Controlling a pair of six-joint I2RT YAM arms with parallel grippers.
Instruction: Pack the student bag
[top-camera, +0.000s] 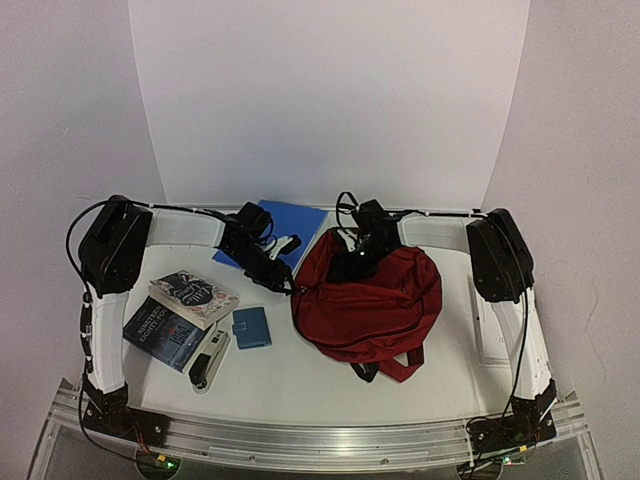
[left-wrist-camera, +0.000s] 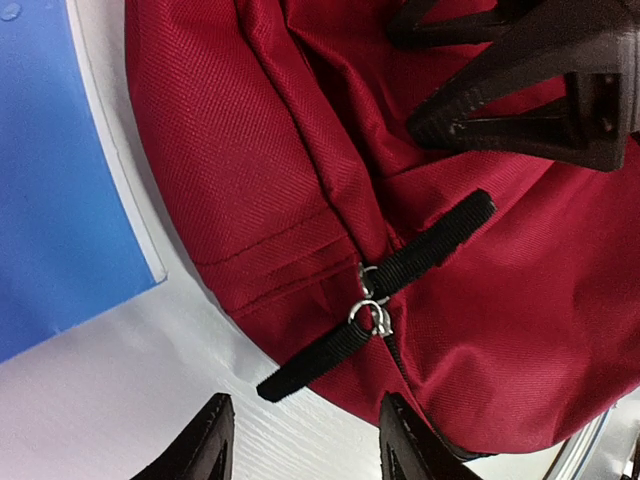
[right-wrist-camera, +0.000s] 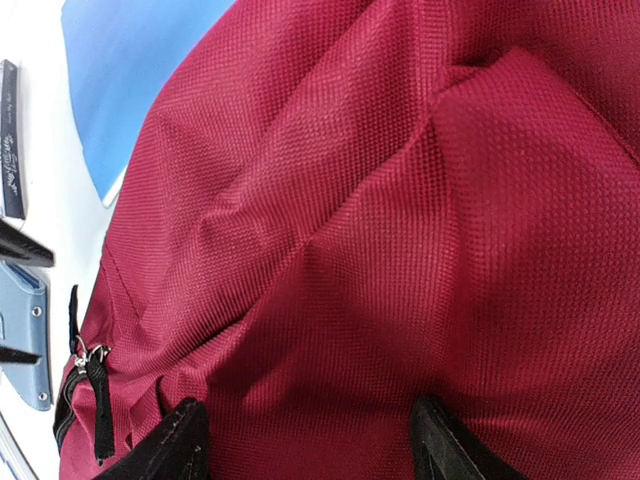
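The red bag (top-camera: 370, 320) lies on the table with its folds bunched up. Two black zipper pulls (left-wrist-camera: 430, 245) hang from metal rings on its seam. My left gripper stands open at the bag's left edge, the pulls just ahead of its fingers, nothing between them. Over the bag's upper left part is my right gripper, its fingers apart above or against the red cloth; exact contact cannot be told. Left of the bag lie a blue notebook (top-camera: 251, 327), two books (top-camera: 194, 296) and a stapler (top-camera: 209, 361).
A blue folder (top-camera: 292, 222) lies behind the left gripper, close to the bag's upper left edge. At the far right a white flat object (top-camera: 490, 325) is partly covered by the right arm. Bare table shows in front, between stapler and bag.
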